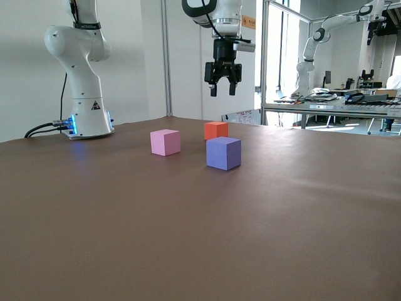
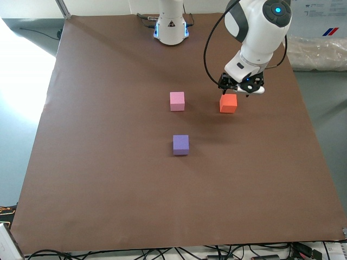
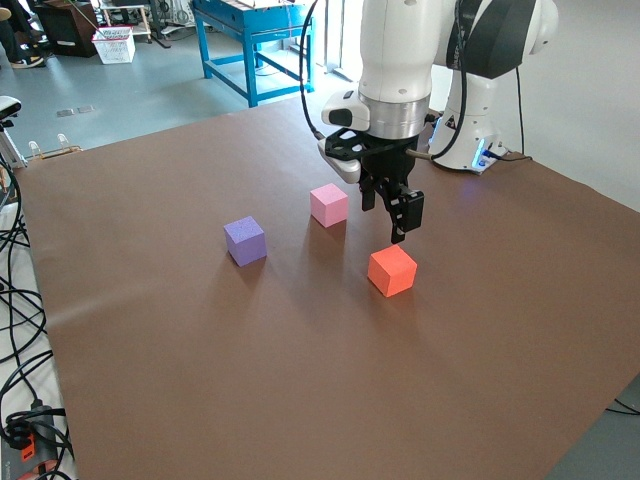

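Observation:
Three cubes rest apart on the brown table point(image 2: 108, 173): pink point(image 2: 177, 101) point(image 1: 165, 142) point(image 3: 329, 204), orange point(image 2: 228, 103) point(image 1: 216, 130) point(image 3: 392, 270), and purple point(image 2: 180, 144) point(image 1: 223, 153) point(image 3: 245, 241), the last nearest the top view's camera. My black gripper point(image 1: 222, 88) hangs in the air over the area by the orange cube, its tips clearly above the cubes. In the top view its two fingers stand apart with nothing between them, so it is open.
My white arm base point(image 2: 171, 24) stands at the table's back. Cables run along one edge beyond the table. The table around and in front of the cubes is otherwise clear.

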